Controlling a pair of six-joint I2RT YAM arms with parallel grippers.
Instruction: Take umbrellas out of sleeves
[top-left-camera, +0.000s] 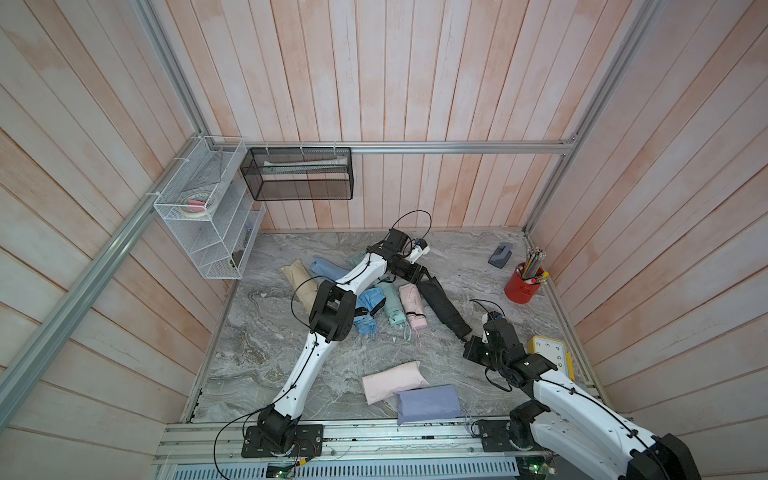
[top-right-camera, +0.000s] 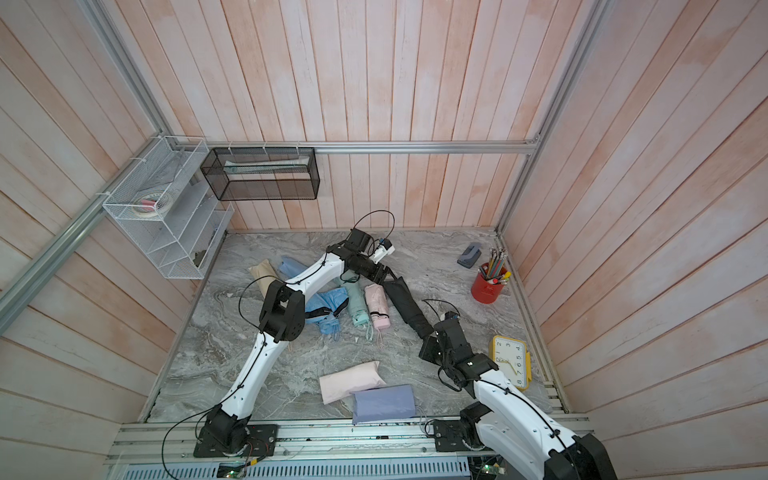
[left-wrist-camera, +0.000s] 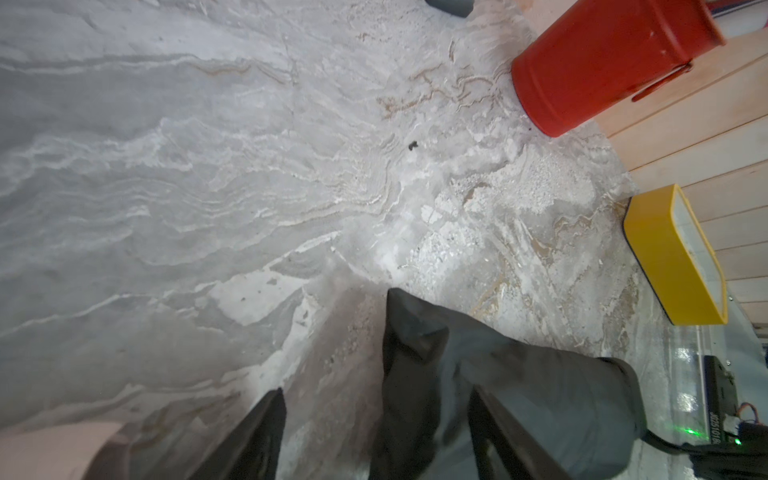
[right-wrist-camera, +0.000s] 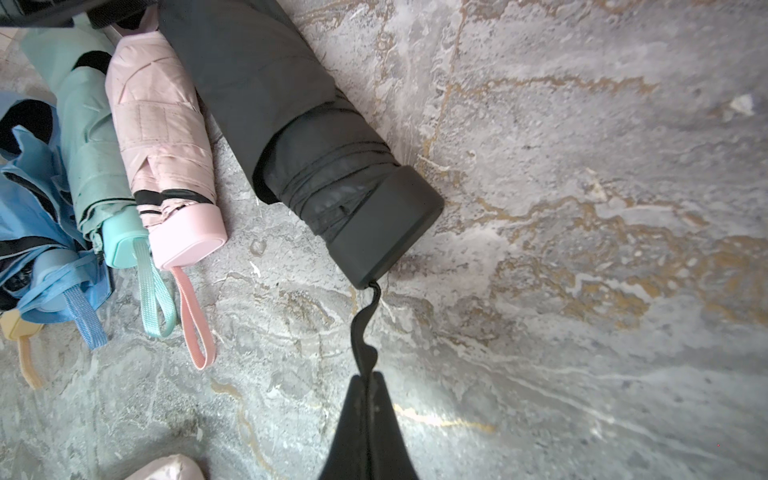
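A black umbrella lies diagonally on the table, most of it inside its black sleeve (top-left-camera: 442, 304). In the right wrist view its black handle (right-wrist-camera: 388, 228) and a band of folded fabric (right-wrist-camera: 324, 164) stick out of the sleeve's mouth. My right gripper is shut on the thin black strap (right-wrist-camera: 365, 324) hanging from that handle. At the sleeve's far, closed end, my left gripper stands open, one finger over the dark cloth (left-wrist-camera: 512, 376). Unsleeved pink (right-wrist-camera: 160, 120), green (right-wrist-camera: 92, 136) and blue (right-wrist-camera: 36, 208) umbrellas lie alongside.
Pink (top-left-camera: 392, 381) and blue-purple (top-left-camera: 429, 404) empty sleeves lie near the front edge; a beige piece (top-left-camera: 299, 285) lies at the left. A red pen bucket (top-left-camera: 520, 288) and yellow clock (top-left-camera: 550, 352) stand at the right. Table right of the umbrella is otherwise clear.
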